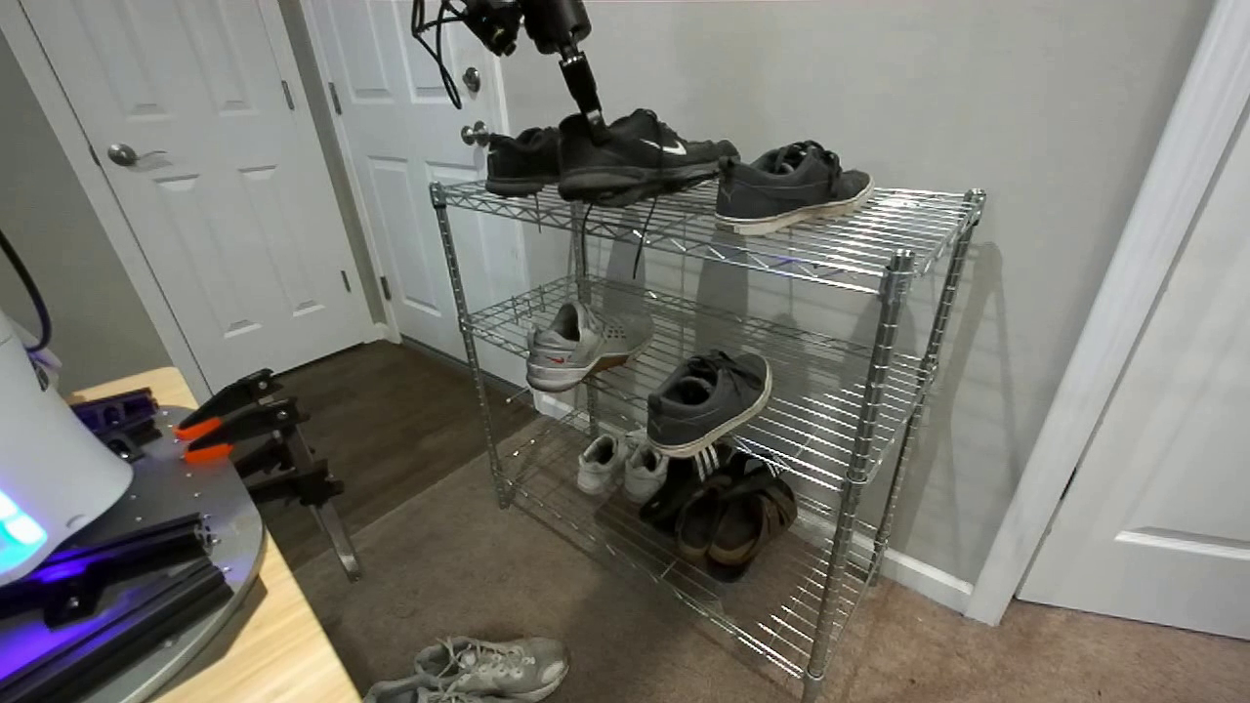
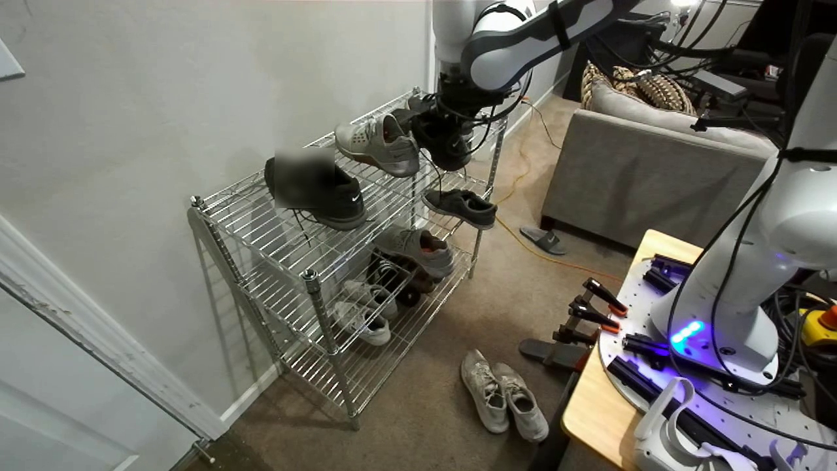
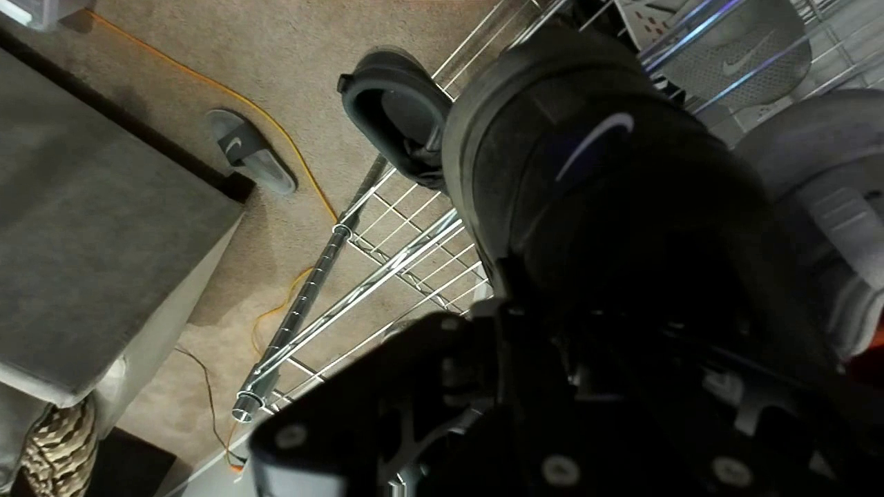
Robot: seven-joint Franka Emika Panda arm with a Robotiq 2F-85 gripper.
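My gripper point(image 1: 599, 131) points down over the top shelf, shut on a black shoe point(image 1: 656, 154) with a white Nike swoosh, near its heel end. Dark laces hang from this shoe past the shelf edge; whether its sole rests on the wires is not clear. In the second exterior view the arm partly covers the black shoe point(image 2: 444, 145) beside a grey shoe point(image 2: 378, 142). The wrist view shows the black shoe point(image 3: 580, 141) large and close; its dark body and shadow hide the fingertips.
The wire rack point(image 1: 937, 209) holds shoes on all tiers. A black shoe point(image 1: 519, 162) stands left of the held one, a dark grey shoe point(image 1: 787, 191) right. The top shelf's right end is bare. Grey shoes point(image 2: 502, 392) lie on the floor; a sofa point(image 2: 612, 173) stands beyond.
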